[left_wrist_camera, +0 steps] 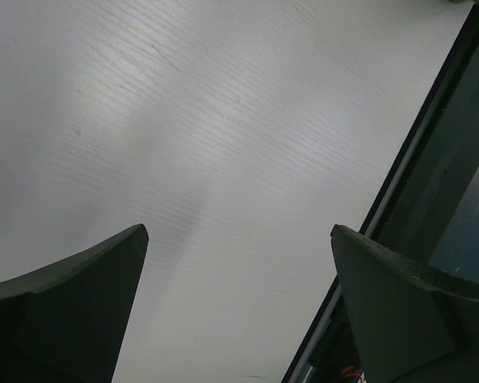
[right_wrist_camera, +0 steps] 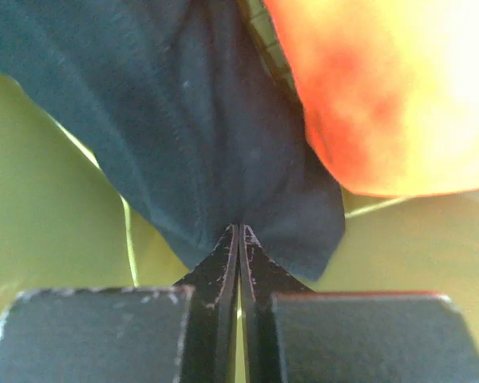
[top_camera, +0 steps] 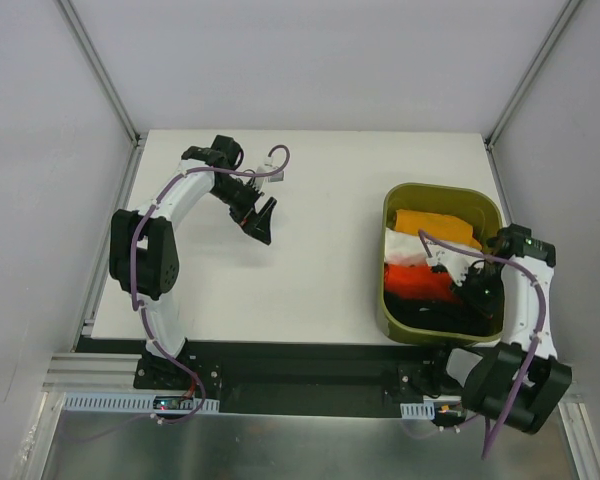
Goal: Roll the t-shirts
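Observation:
Rolled shirts lie side by side in the olive bin: an orange-yellow one at the back, then a white one, a red one, and a black one at the front. My right gripper is down inside the bin, shut, its tips at the end of the black shirt; no cloth shows between them. The red shirt looks bright orange at the upper right of the right wrist view. Over bare table, my left gripper stands open and empty.
The white table is clear on the left and in the middle. Bin walls rise close around my right gripper. A dark gap runs along the table's front edge.

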